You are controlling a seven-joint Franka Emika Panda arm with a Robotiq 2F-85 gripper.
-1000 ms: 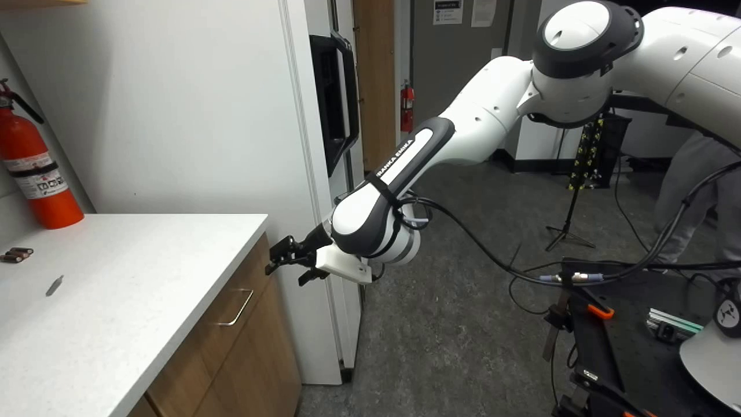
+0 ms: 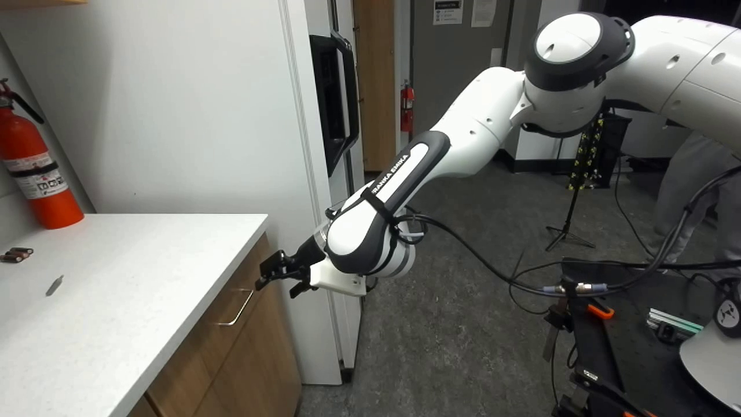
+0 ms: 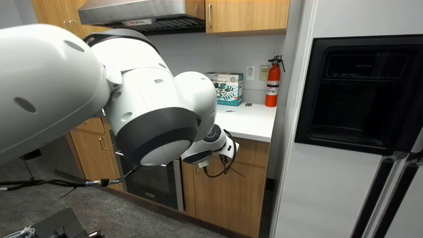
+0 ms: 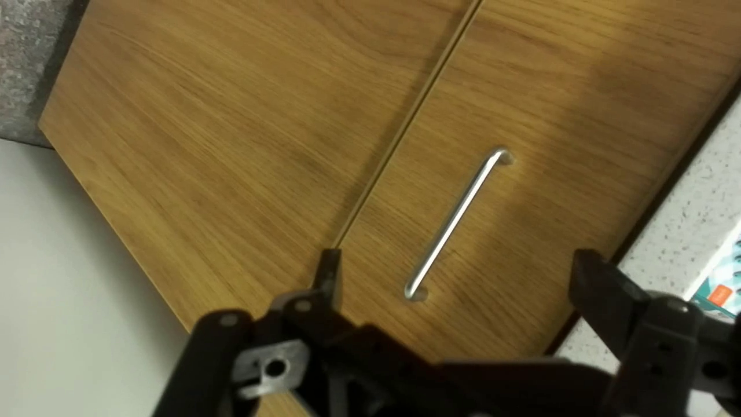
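Observation:
In the wrist view my gripper is open, its two dark fingers wide apart with nothing between them. Ahead of it is a slim silver bar handle (image 4: 455, 223) on a wooden drawer front (image 4: 556, 174); the handle's lower end appears in the gap between the fingers, with clear distance still showing. Exterior view 1 has the gripper (image 2: 275, 278) near the counter's front edge, apart from the handle (image 2: 239, 309). The drawer looks shut, flush with the cabinet. In exterior view 2 the fingers are hidden behind the arm.
Above the drawer runs a white countertop (image 2: 132, 278) bearing a fire extinguisher (image 2: 38, 163), a small grey object (image 2: 54, 285) and several small dark cylinders (image 2: 17, 255). A boxed item (image 3: 230, 89) stands farther along. The fridge (image 3: 345, 178) closes off one side. Floor behind the arm is open.
My gripper has moved slightly down and to the left in exterior view 1, closer to the drawer handle. The arm has lowered with it; the drawer and counter items look the same.

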